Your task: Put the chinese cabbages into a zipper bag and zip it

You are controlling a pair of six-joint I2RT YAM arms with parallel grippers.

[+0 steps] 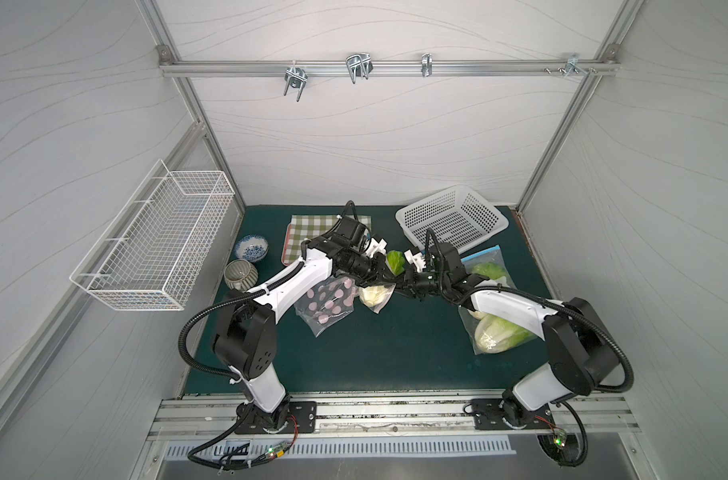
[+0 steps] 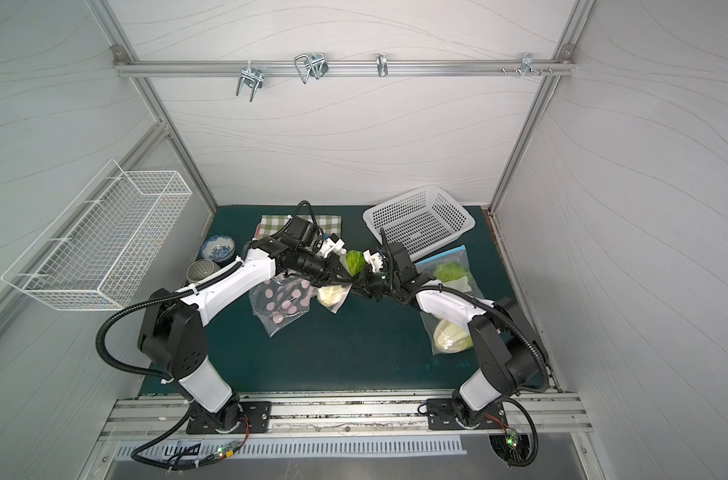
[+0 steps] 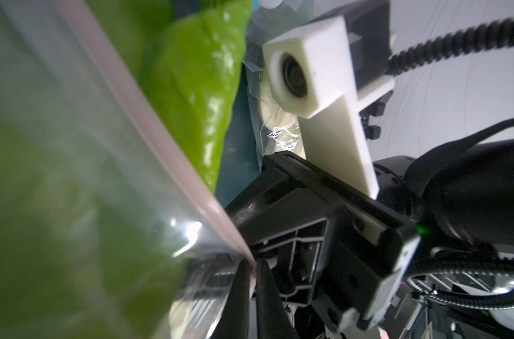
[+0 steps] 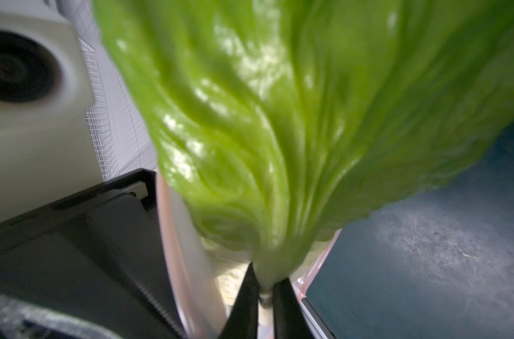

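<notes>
A clear zipper bag [image 1: 325, 308] with pink dots hangs below my grippers near the table's middle. My left gripper is shut on its pink rim [image 3: 172, 155]. A chinese cabbage leaf [image 4: 279, 124] fills much of the right wrist view and narrows to a point between the fingers of my right gripper, which is part open and moving. Pink rim [image 4: 169, 254] shows on both sides of the leaf there. In the top left view, pale cabbage [image 1: 373, 295] hangs under the grippers and green leaf [image 1: 395, 261] stands behind them. Most of the bag's mouth is hidden by the grippers.
Another bag with a blue zip [image 1: 482, 253] holds cabbages [image 1: 498, 332] under my right forearm. A white basket [image 1: 452, 216] stands at the back right. Two bowls [image 1: 241, 274] and a checked cloth [image 1: 308, 228] are at the back left. The front middle of the table is clear.
</notes>
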